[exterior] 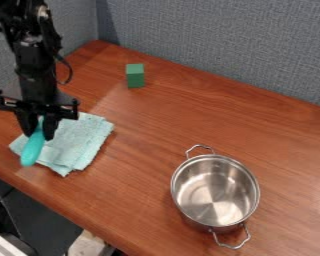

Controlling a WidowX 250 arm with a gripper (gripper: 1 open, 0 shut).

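Note:
My black gripper (40,118) is at the left of the table, over a folded pale cloth (83,140). An elongated turquoise object (32,150) hangs or stands upright just below the fingers, over the cloth's left part; whether the fingers grip it is unclear.
A green block (135,75) stands at the back. A steel pot (215,192) with two handles is at the front right. The middle and right of the wooden table (230,110) are mostly clear. Grey walls bound the back and left.

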